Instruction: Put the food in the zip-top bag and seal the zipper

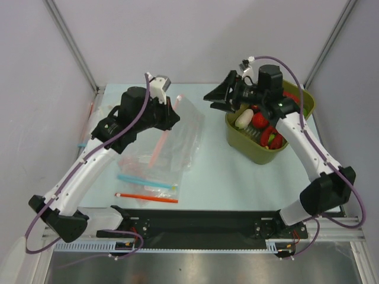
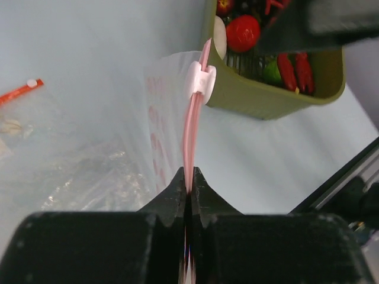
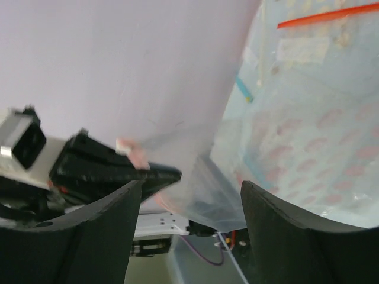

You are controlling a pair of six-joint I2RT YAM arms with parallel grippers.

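A clear zip top bag [image 1: 188, 127] with a pink zipper strip [image 2: 189, 139] hangs from my left gripper [image 1: 173, 118]. The left fingers are shut on the strip, which runs out past the tips. A pale slider [image 2: 201, 81] sits near the strip's far end. My right gripper [image 1: 217, 99] is off to the right of the bag; in the right wrist view its fingers [image 3: 260, 207] stand wide apart with nothing between them. Food lies in the green bin [image 1: 251, 146], including a red tomato [image 1: 259, 120] and a white vegetable [image 1: 243, 119].
Other clear bags lie flat on the table, with a blue zipper strip [image 1: 147, 181] and an orange zipper strip [image 1: 147, 197] towards the front. Bare table [image 1: 219, 183] shows at front centre. The right arm hangs partly over the bin.
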